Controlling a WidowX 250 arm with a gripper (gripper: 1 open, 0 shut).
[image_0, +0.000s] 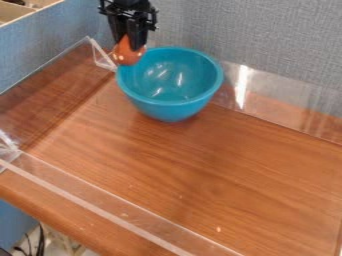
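My black gripper (127, 38) hangs at the top of the camera view, shut on an orange object (127, 53), held just above the back left rim of a turquoise bowl (171, 94). The bowl stands upright toward the back of the wooden table (201, 190), and its visible interior looks empty. The orange object is partly hidden by the gripper, and its exact shape is hard to tell.
Clear plastic edging (120, 212) runs along the table's sides. A grey padded wall (267, 45) stands behind, a blue panel (34, 50) at the left. The front and right of the table are clear.
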